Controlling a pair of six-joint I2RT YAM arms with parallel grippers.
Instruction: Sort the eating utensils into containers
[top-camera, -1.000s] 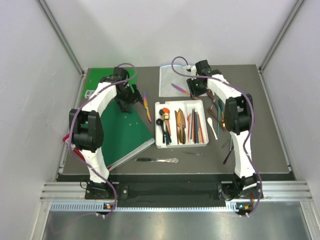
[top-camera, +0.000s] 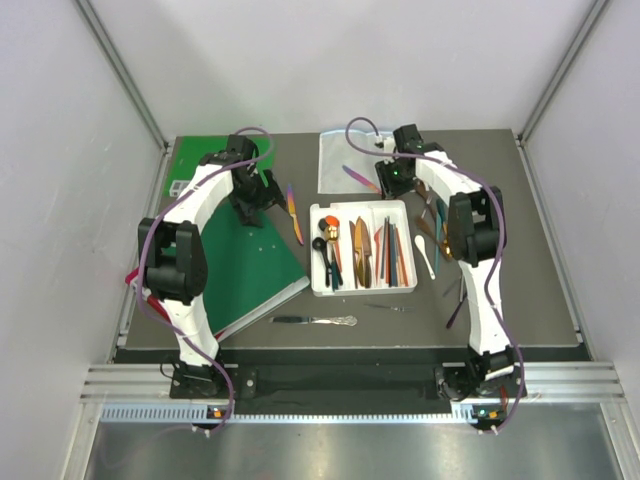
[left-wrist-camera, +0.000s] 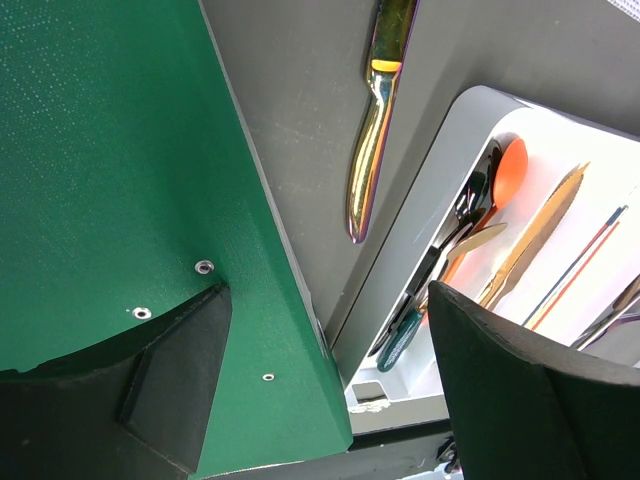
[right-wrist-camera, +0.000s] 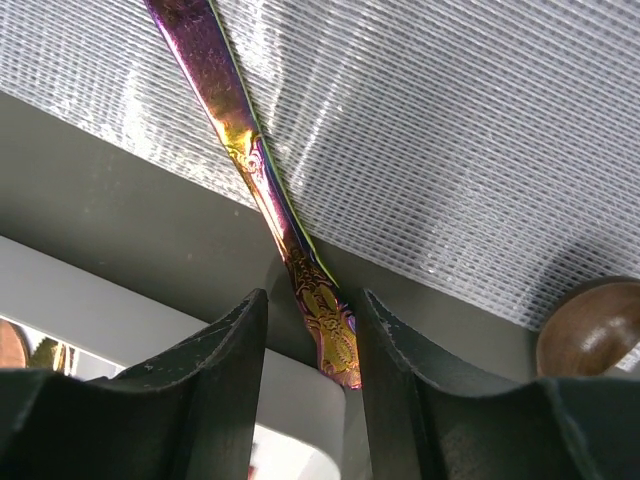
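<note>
A shiny purple-gold knife (right-wrist-camera: 275, 190) lies partly on a white mesh cloth, its gold end by the corner of the white tray (top-camera: 316, 287). My right gripper stands open, with that gold end low between its fingers. The tray holds spoons at its left, then knives, then thin sticks; in the left wrist view an orange spoon (left-wrist-camera: 510, 172) shows in it. Over the green board my left gripper is parted wide, nothing between its fingers. Between board and tray lies another iridescent knife (top-camera: 293, 214).
More spoons and utensils lie right of the tray, among them a white spoon (top-camera: 425, 256) and a dark round bowl (right-wrist-camera: 590, 328). An ornate knife (top-camera: 314, 320) lies in front. The green board (top-camera: 240, 275) fills the left side.
My right gripper has shifted slightly near the knife's gold end, to the right and toward the tray. The left arm and the utensils look unmoved.
</note>
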